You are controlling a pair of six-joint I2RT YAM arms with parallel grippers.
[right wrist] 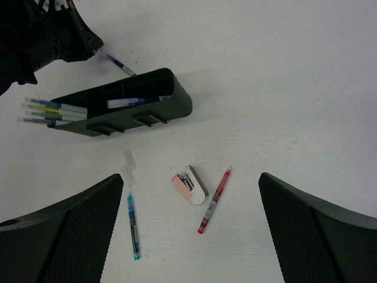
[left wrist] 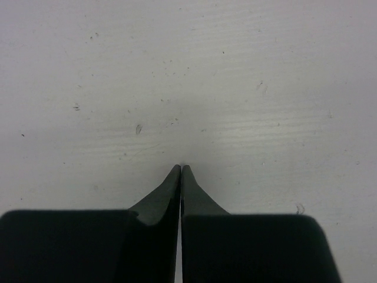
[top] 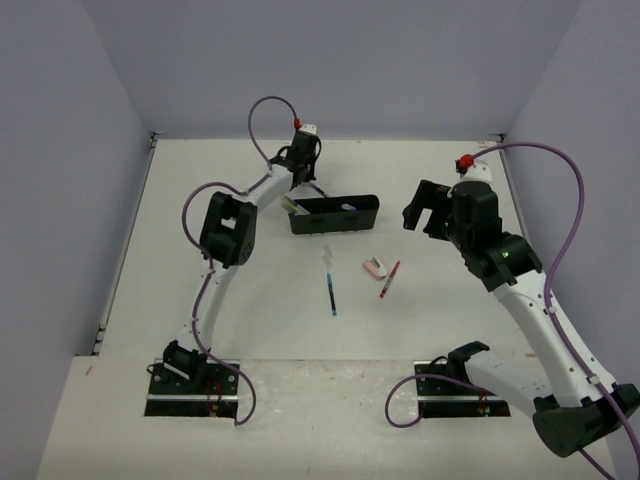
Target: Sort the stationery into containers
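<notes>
A black two-part box [top: 333, 224] stands at the middle back, with several pale, yellow and green pens [right wrist: 56, 111] poking from its left end and a blue-and-white pen [right wrist: 131, 102] in its right part. My left gripper is shut behind the box, its fingertips together over bare table. A dark pen [right wrist: 122, 65] lies behind the box, one end at that gripper; whether it is gripped cannot be made out. Wide open and empty, my right gripper [top: 427, 222] hangs right of the box. In front lie a blue pen [right wrist: 133, 227], a red pen [right wrist: 215, 200] and a pink-and-white item [right wrist: 189, 184].
A faint clear object [right wrist: 129, 168] rests on the table above the blue pen. Bare tabletop [top: 440, 320] spreads to the right and front, and the left side is clear too. Grey walls [top: 330, 70] border the table.
</notes>
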